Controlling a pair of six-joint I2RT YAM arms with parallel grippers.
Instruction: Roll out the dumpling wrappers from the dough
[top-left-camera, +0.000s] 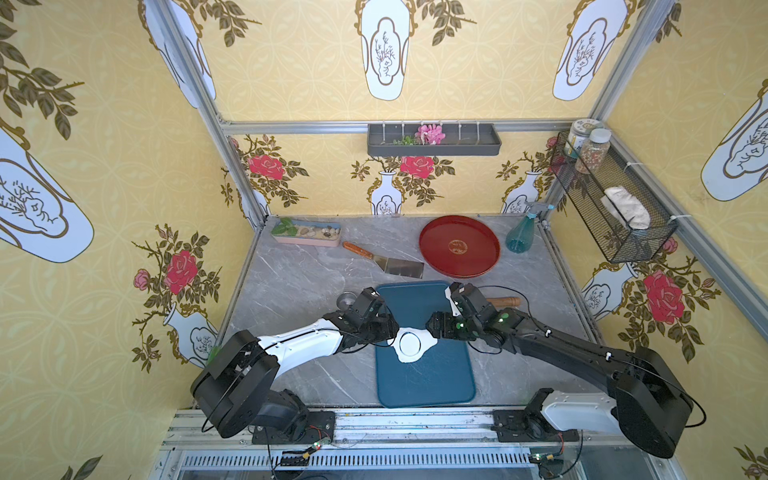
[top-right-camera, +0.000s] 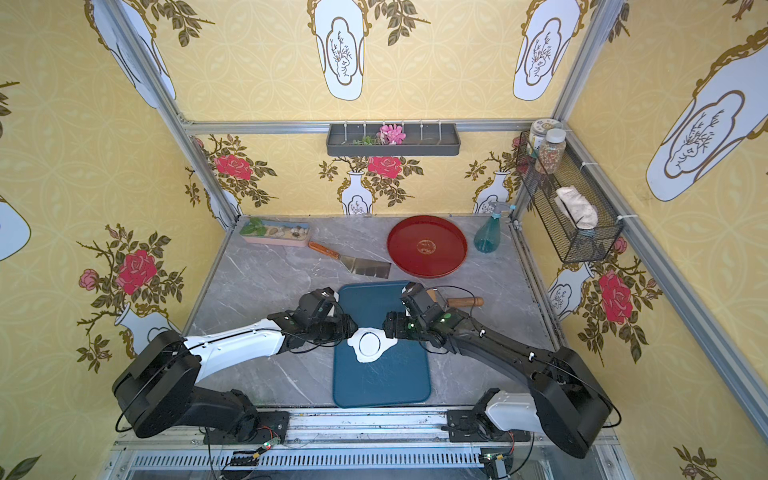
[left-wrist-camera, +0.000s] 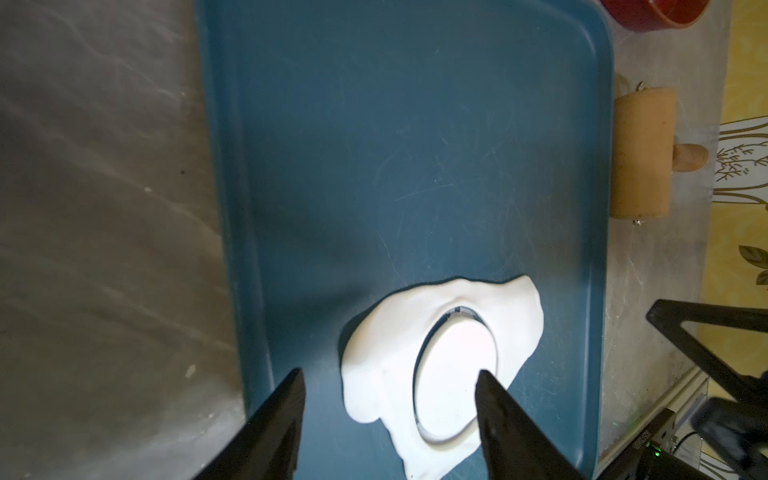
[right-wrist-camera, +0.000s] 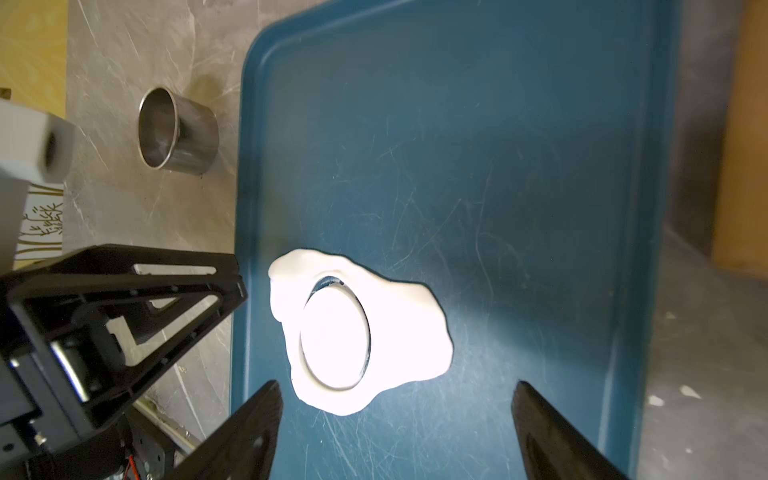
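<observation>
A flattened white sheet of dough (top-left-camera: 401, 352) lies on the blue tray (top-left-camera: 424, 388), with a round wrapper (left-wrist-camera: 456, 376) cut out inside it; a thin gap shows along part of the cut. Over the dough's left side hangs my left gripper, its fingers parted and nothing between them. From the right, my right gripper stands open above the tray near the dough's other end, empty. The wooden rolling pin (top-left-camera: 504, 301) rests on the counter right of the tray. A metal cup (right-wrist-camera: 180, 130) stands left of the tray.
Behind the tray, a scraper (top-left-camera: 397, 266) with a wooden handle and a round red tray (top-left-camera: 460, 252) lie on the counter. A spray bottle (top-left-camera: 520, 234) stands at the back right. The tray's front third is clear.
</observation>
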